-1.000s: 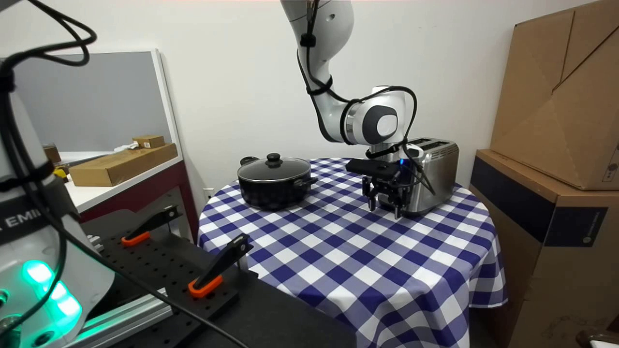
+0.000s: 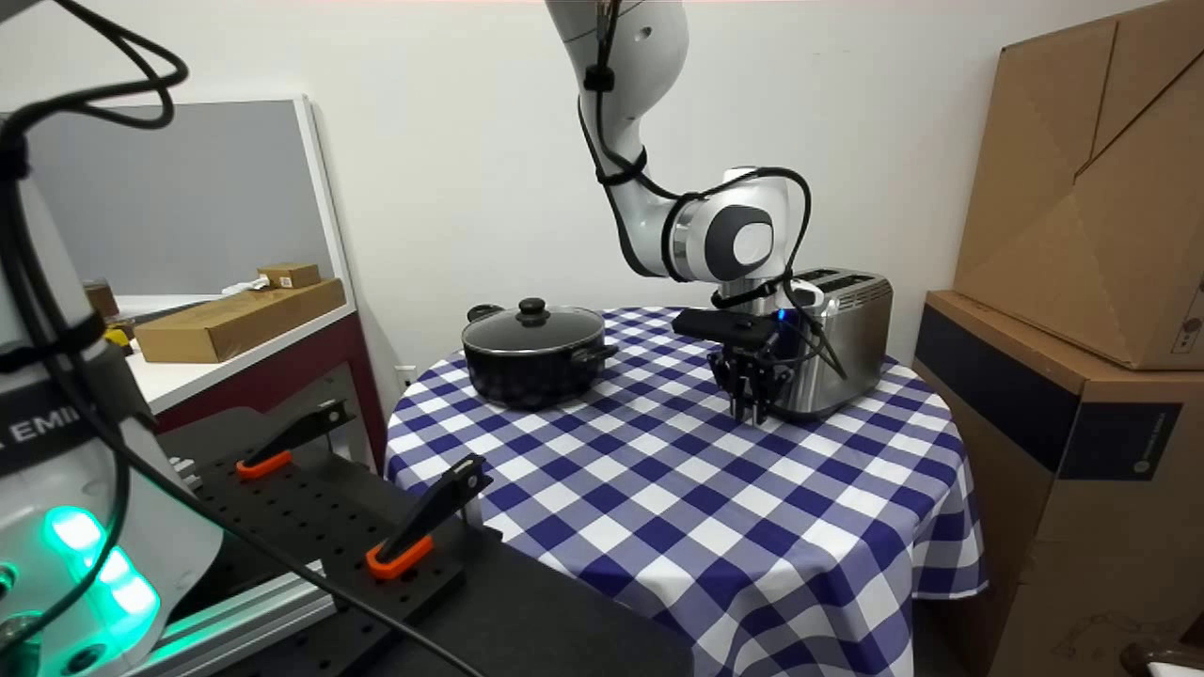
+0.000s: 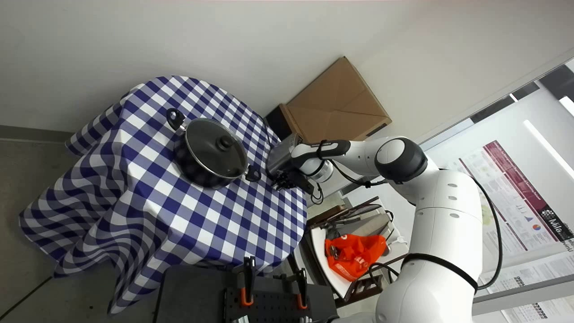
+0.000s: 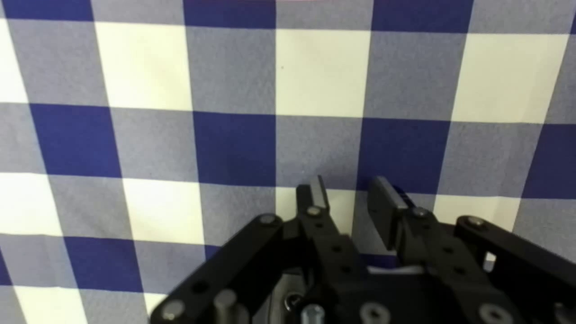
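Observation:
Low over the checked tablecloth (image 2: 677, 480), my gripper (image 2: 748, 416) points downward, close in front of a metallic toaster (image 2: 863, 338) on the right side of the table. In the wrist view the gripper is partly open. Only cloth shows in the narrow gap between its fingertips, so it holds nothing. Whether the tips touch the cloth I cannot tell. To the left stands a black pot (image 2: 525, 372) with a glass lid (image 2: 536, 331) on it. Exterior view 2 shows the pot (image 3: 193, 164) too, while my arm hides much of the toaster (image 3: 280, 156).
Large cardboard boxes (image 2: 1021, 474) stand just right of the table. A dark bench with orange-footed clamps (image 2: 397, 558) lies near the front left. The table's middle and front are clear.
The gripper's fingers have drawn closer together from a wider spread. Arm, pot and toaster look unmoved.

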